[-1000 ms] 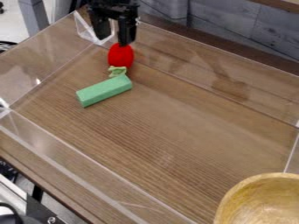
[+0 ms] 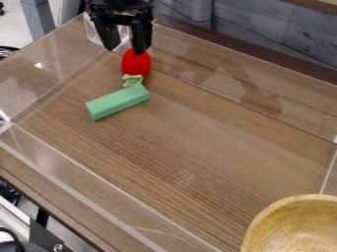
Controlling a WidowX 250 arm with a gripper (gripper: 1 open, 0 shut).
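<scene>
The dark gripper (image 2: 121, 31) is at the top left, open, its fingers hanging above a red object (image 2: 136, 62) that has a small green top. A green block (image 2: 117, 101) lies tilted on the wooden table (image 2: 198, 167), just below the red object. A clear or white item (image 2: 102, 34) stands partly behind the gripper.
A yellow bowl (image 2: 294, 224) sits at the lower right, cut off by the frame. The middle and right of the table are otherwise clear. A dark edge with cables shows at the left.
The gripper has shifted slightly above the red object; the objects on the table look unchanged.
</scene>
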